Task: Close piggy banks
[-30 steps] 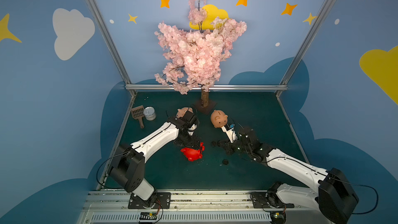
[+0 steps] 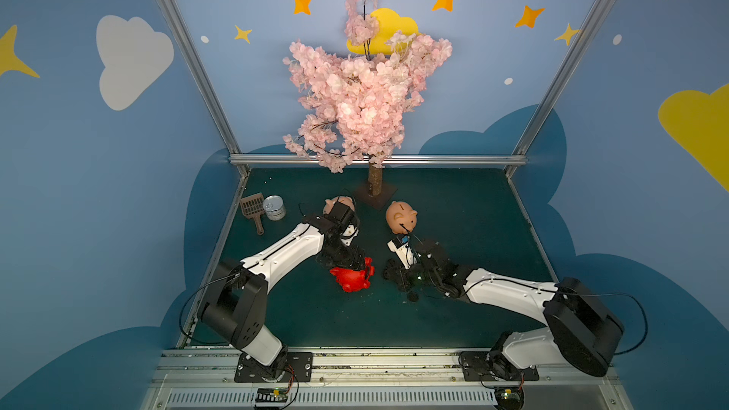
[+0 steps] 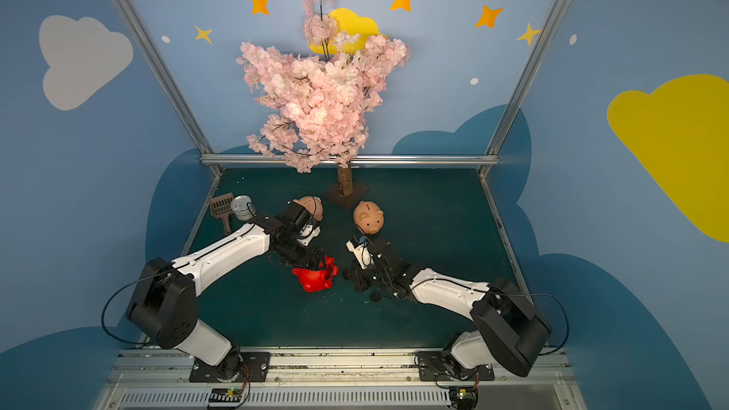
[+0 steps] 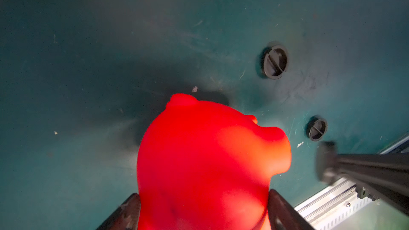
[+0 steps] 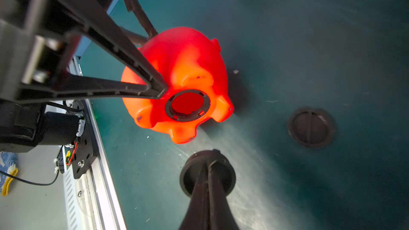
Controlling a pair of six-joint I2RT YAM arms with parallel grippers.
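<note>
A red piggy bank (image 5: pixel 183 55) lies tipped over, its round belly opening (image 5: pixel 187 104) facing my right gripper. My left gripper is open wide around it, one finger along each side. My right gripper is shut at the ridge of a black cap (image 5: pixel 225 174), which hangs short of the opening. Edge-on, this cap also shows in the left wrist view. Two more black caps lie loose on the table, one larger (image 4: pixel 274 61) and one smaller (image 4: pixel 317 128).
Two tan piggy banks stand at the back, one upright (image 2: pixel 401 216), the other (image 2: pixel 338 203) partly behind my left arm. A tree (image 2: pixel 375 178) rises behind them. At the left are a slotted scoop (image 2: pixel 253 208) and a tin (image 2: pixel 274 207). The table's right side is free.
The left arm and the red piggy bank have barely shifted.
</note>
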